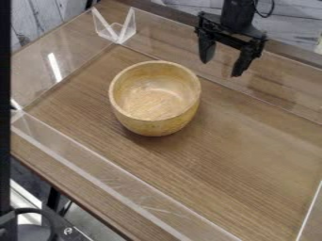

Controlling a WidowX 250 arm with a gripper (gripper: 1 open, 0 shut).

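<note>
My gripper (pixel 227 47) is open, hanging above the tabletop at the top of the camera view, its dark fingers spread with nothing seen between them. A round wooden bowl (pixel 154 97) stands left of centre, below and to the left of the gripper, apart from it.
A small clear plastic object (pixel 115 25) stands at the upper left. The wooden table (pixel 227 169) is bare to the right of and in front of the bowl. A dark cable or equipment lies off the table's edge at the lower left.
</note>
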